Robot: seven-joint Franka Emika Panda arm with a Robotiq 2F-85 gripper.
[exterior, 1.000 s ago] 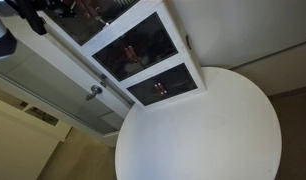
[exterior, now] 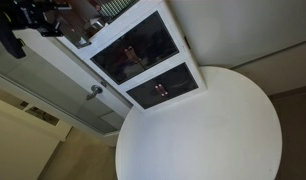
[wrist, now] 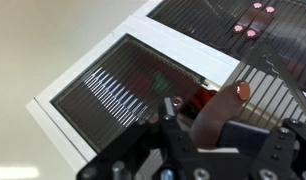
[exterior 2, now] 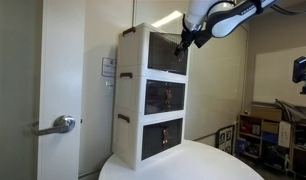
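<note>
A white three-tier cabinet (exterior 2: pixel 138 100) with dark ribbed doors stands at the edge of a round white table (exterior: pixel 203 135). My gripper is at the top tier, shut on a brown strap-like handle (wrist: pixel 221 112) with a copper-coloured rivet. The ribbed door panel (wrist: pixel 268 82) beside the handle looks tilted away from the frame, though how far it stands open is hard to tell. To the left, a dark door panel (wrist: pixel 118 95) lies flat in its white frame. From the side, the gripper (exterior 2: pixel 181 47) appears at the cabinet's upper front.
Below, the middle door (exterior 2: pixel 163 96) and bottom door (exterior 2: pixel 161 138) look shut. The table's top is bare in front of the cabinet. A room door with a metal lever (exterior 2: pixel 61 124) stands to the left.
The arm's dark gripper has shifted at the top left of exterior view 1. Beside it, the upper door's outline now looks swung outward. The lower doors and table have not moved.
</note>
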